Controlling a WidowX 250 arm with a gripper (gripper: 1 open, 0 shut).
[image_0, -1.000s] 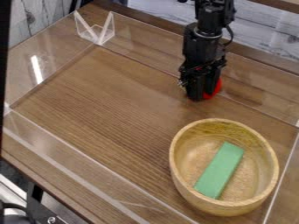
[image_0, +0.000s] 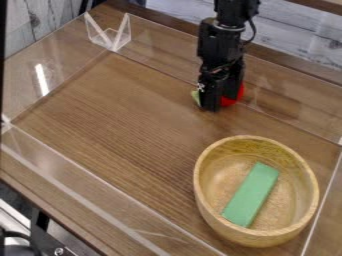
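The black gripper (image_0: 215, 95) reaches down from the top centre to low over the wooden table, open, at a small red object (image_0: 235, 92) with a pale greenish top that is partly hidden behind it. Whether it lies between the fingers cannot be told. At the lower right a round tan bowl (image_0: 214, 163) holds a green rectangular block (image_0: 250, 195).
A clear plastic stand (image_0: 110, 33) is at the back left. The left and middle of the wooden table (image_0: 100, 120) are clear. The table's edge runs along the lower left.
The gripper has shifted slightly to the left and toward the back. The bowl and block have not moved.
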